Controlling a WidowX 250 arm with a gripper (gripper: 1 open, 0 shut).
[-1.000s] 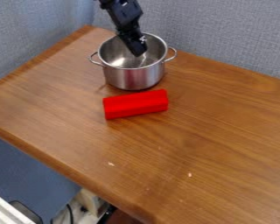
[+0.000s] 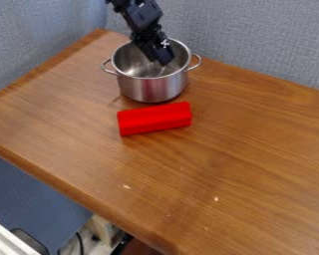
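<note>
A steel pot [image 2: 149, 85] with two side handles stands toward the back left of the wooden table. My black gripper [image 2: 156, 55] reaches down from the top of the view into the pot's mouth; its fingertips are partly hidden and too small to tell clearly what lies between them. A red block [image 2: 155, 119] lies on the table just in front of the pot.
Grey-blue padded walls stand behind and to the left. The right and front parts of the table are clear. Some cables and hardware show below the table at the bottom left.
The gripper has shifted very slightly within the mouth of the pot. The pot and red block have not visibly moved.
</note>
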